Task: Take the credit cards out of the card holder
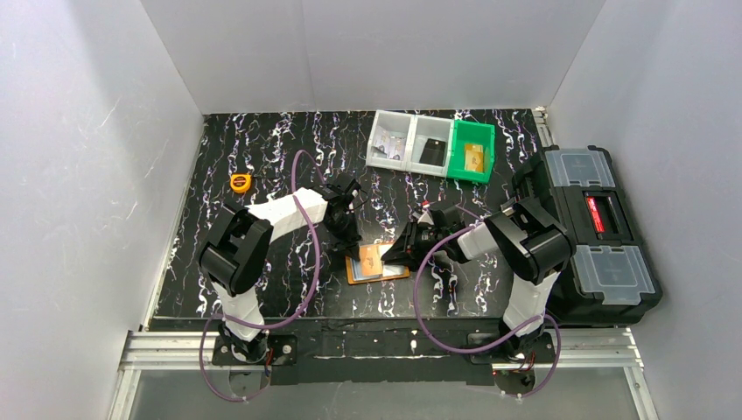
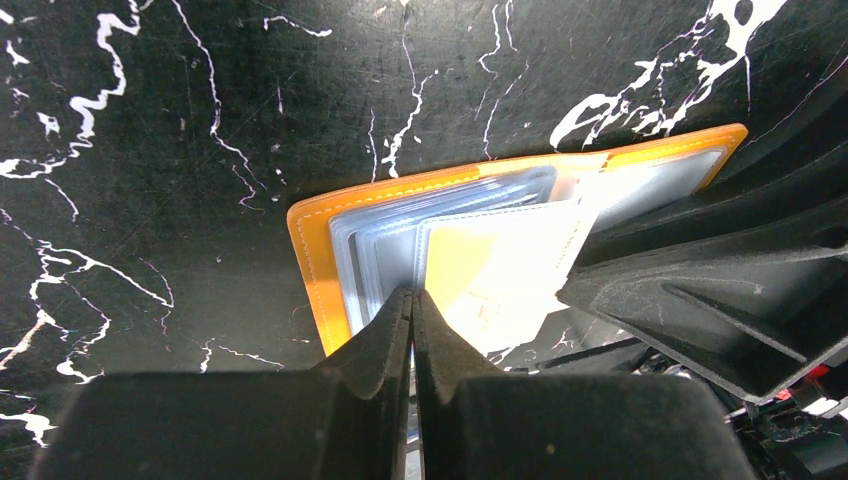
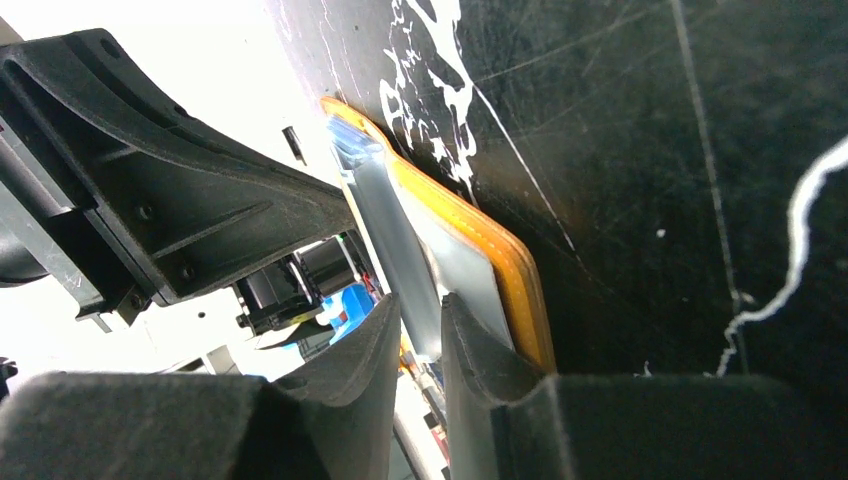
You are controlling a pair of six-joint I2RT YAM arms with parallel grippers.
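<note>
The orange-edged card holder (image 1: 402, 273) lies spread open near the table's front, its clear sleeves (image 2: 380, 240) fanned inside. One clear sleeve with a yellow-orange card (image 2: 468, 265) in it stands partly lifted between my two grippers. My left gripper is shut over the holder's left part, its tips against the sleeves; nothing clearly shows between them. From the right side, my right gripper reaches over the holder with its fingers a little apart. A sleeve edge (image 3: 405, 260) runs down toward that narrow gap; whether it touches the fingers I cannot tell.
Behind the holder stand a white two-part tray (image 1: 409, 164) with cards and a dark item, and a green bin (image 1: 490, 166) holding a yellow card. A tape measure (image 1: 241, 183) lies back left. A black toolbox (image 1: 560, 293) fills the right edge.
</note>
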